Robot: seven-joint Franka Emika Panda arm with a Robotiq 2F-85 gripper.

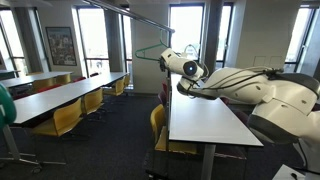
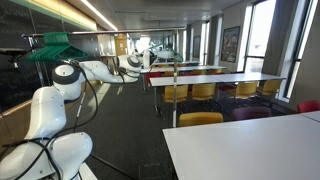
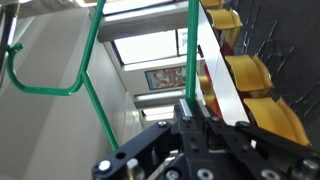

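A green clothes hanger (image 3: 191, 50) rises from between the fingertips of my gripper in the wrist view, its frame spreading across the upper left. The gripper is shut on one of its bars. In exterior view 1 the thin green hanger (image 1: 150, 48) shows just left of the gripper (image 1: 166, 58), which is below the metal rail (image 1: 130, 12). Whether the hanger's hook touches the rail cannot be made out. Larger green hangers (image 2: 58, 48) are close to the camera at the left in exterior view 2.
Below the arm stands a white table (image 1: 205, 120) with a clear top, a yellow chair (image 1: 158, 122) at its left side. Another long white table (image 1: 60, 97) with yellow chairs runs along the left. The rail's upright post passes close to the gripper.
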